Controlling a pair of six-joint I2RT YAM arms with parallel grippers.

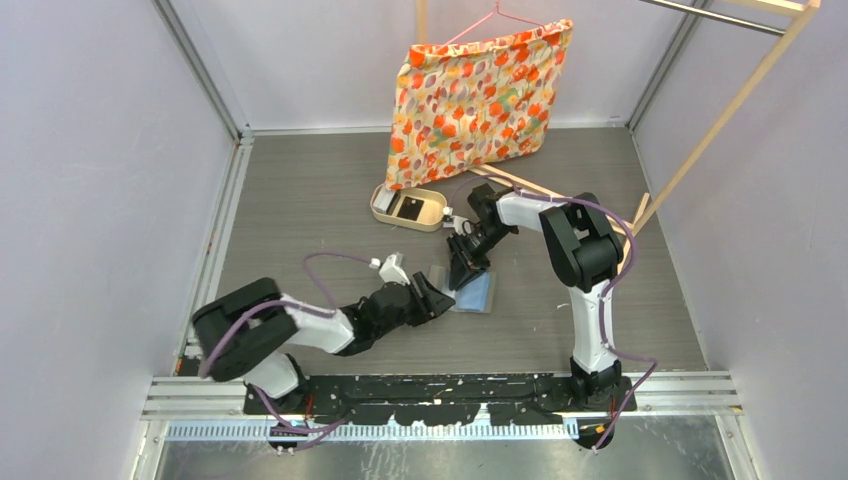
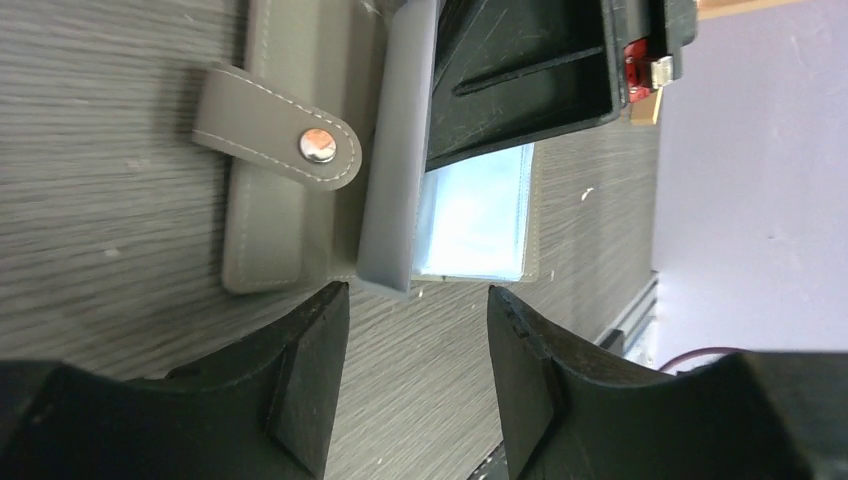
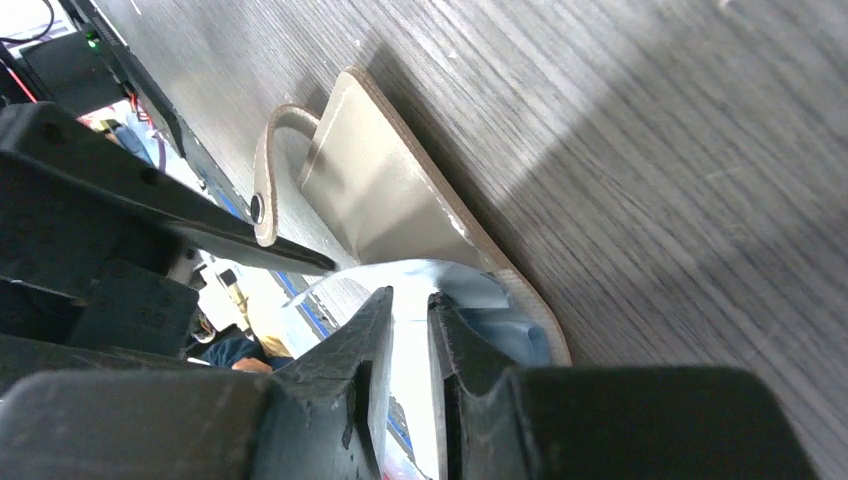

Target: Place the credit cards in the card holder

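Observation:
The open card holder [image 1: 475, 295] lies on the grey floor, with a snap strap [image 2: 260, 130], a beige cover and clear-blue sleeves [image 2: 475, 215]. My right gripper is shut on a clear sleeve of the holder, which stands bent up between its fingers in the right wrist view. My left gripper is open at the holder's front edge, with nothing gripped; the raised sleeve hangs just beyond its fingers. Small black and white card-like items sit in the beige tray [image 1: 431, 221]; I cannot tell whether all are credit cards.
A floral cloth [image 1: 475, 95] hangs on a pink hanger behind the tray. Wooden rack bars [image 1: 740, 95] stand at the back right. The floor is clear at the left and front right, with walls around.

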